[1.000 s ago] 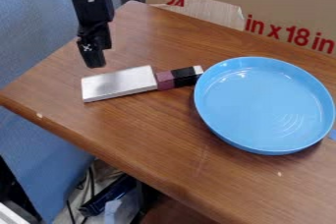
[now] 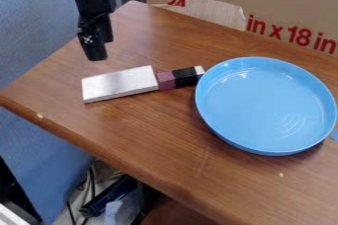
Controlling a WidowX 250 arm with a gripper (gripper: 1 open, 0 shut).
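My black gripper (image 2: pixel 95 49) hangs at the upper left of the camera view, over the wooden table (image 2: pixel 145 140) and behind a cleaver-like object. That object has a pale flat blade (image 2: pixel 118 84) and a maroon and black handle (image 2: pixel 175 79), and lies flat on the table. A light blue plate (image 2: pixel 264 106) rests to its right, beside the handle's end. Whether the gripper is open or shut is hard to make out at this size.
A cardboard box (image 2: pixel 264 7) stands along the back edge. The near part of the table is clear. The table's left edge drops to a floor area with loose items.
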